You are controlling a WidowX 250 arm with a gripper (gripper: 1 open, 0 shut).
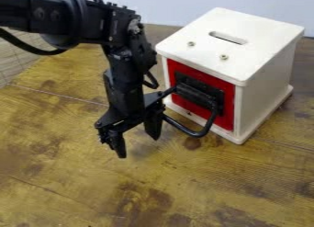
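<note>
My black gripper (pixel 132 134) points down over the wooden surface at the centre left, its two fingers apart with nothing seen between them. To its right stands a white box (pixel 267 84) with a slot and two small studs on top, a red front panel (pixel 229 125) and a black fixture (pixel 194 93) on that panel. A black tube curves between this fixture and the area beside my gripper; where it ends is hard to tell.
The wooden surface (pixel 135 198) is clear in front and to the left. A pale wall (pixel 172 5) runs along the back, and a tiled strip shows at the upper left.
</note>
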